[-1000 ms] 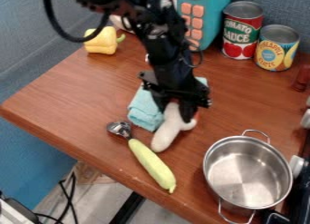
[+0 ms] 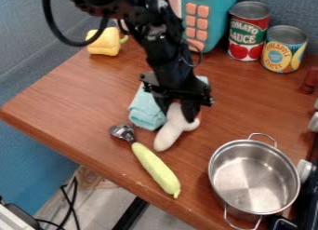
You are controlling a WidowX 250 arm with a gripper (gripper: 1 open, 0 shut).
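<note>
The black gripper (image 2: 178, 96) reaches down at the middle of the table (image 2: 62, 108), over a white, soft-looking elongated object (image 2: 177, 129) whose upper end is between or just under the fingers; whether they are closed on it is unclear. A light blue cloth (image 2: 145, 110) lies behind and left of that object, partly hidden by the arm. A yellow corn cob (image 2: 158, 169) and a metal scoop (image 2: 122, 133) lie to the left front.
A steel pot (image 2: 252, 176) stands front right. Tomato (image 2: 246, 31) and yellow (image 2: 284, 51) cans, a teal toy (image 2: 199, 15) and a yellow object (image 2: 107, 43) stand at the back. The left of the table is otherwise clear.
The gripper has shifted very slightly back and to the left in the last second, and the white object and the cloth have moved with it; everything else is unchanged.
</note>
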